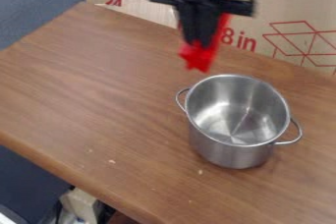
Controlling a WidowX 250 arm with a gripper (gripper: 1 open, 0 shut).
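My black gripper [202,7] is at the top of the camera view, blurred, above and behind a silver two-handled pot [237,140]. A red object [199,53] hangs below it, held up clear of the wooden table, just above and left of the pot's rim. The gripper appears shut on the red object; its fingers are blurred.
The wooden table [92,100] is bare to the left and in front of the pot. A cardboard box [296,31] with printed sizes stands along the back. The table's front left edge drops away at the lower left.
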